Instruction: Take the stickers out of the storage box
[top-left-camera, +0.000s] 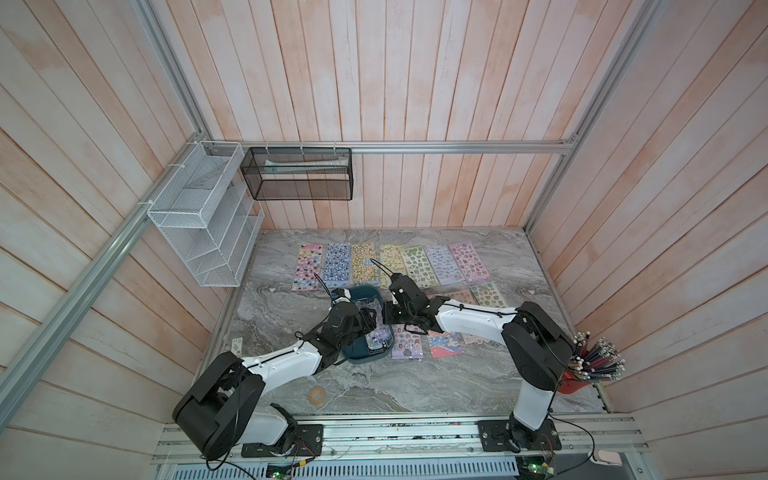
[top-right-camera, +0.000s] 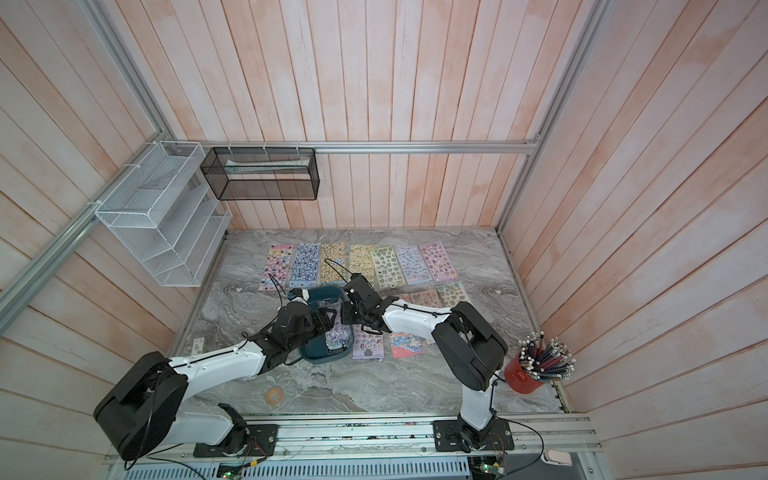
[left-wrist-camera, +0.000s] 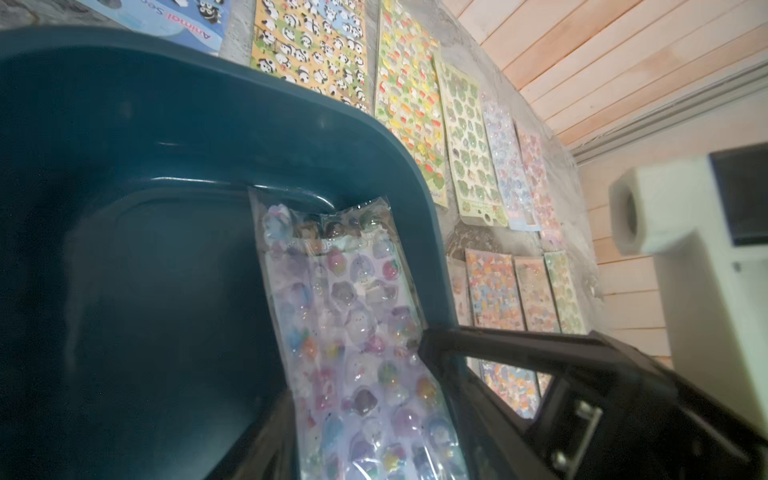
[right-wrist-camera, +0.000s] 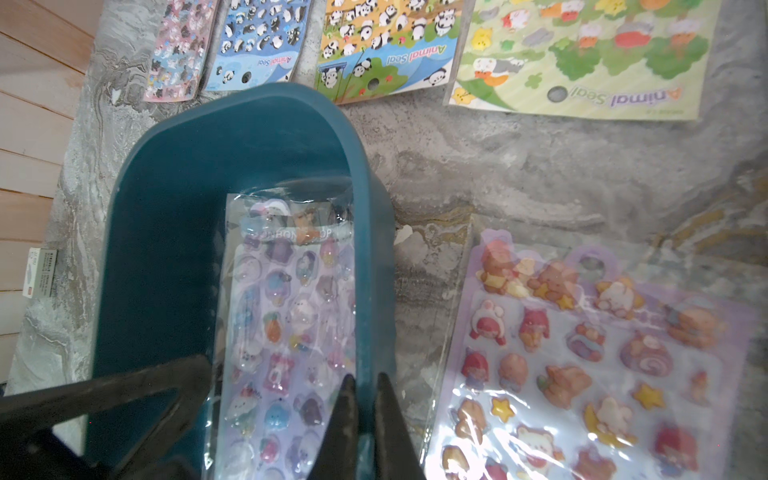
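Note:
The dark teal storage box (left-wrist-camera: 144, 88) stands on the grey tabletop. One purple-white sticker sheet (left-wrist-camera: 360, 272) in clear wrapping leans along its right wall, in both wrist views. My left gripper is inside the box, its blurred fingers parted to either side of the sheet; whether they touch it I cannot tell. The lower end of the sheet runs out of view. My right gripper is shut on the box's right rim, one finger inside and one outside. From above, the left arm hides part of the box (top-left-camera: 368, 358).
Several sticker sheets (top-left-camera: 416, 264) lie in a back row, with more right of the box. A purple sheet (right-wrist-camera: 544, 352) lies close beside its right wall. A red cup of pens (top-right-camera: 524, 376) stands far right. Clear tabletop lies left and in front.

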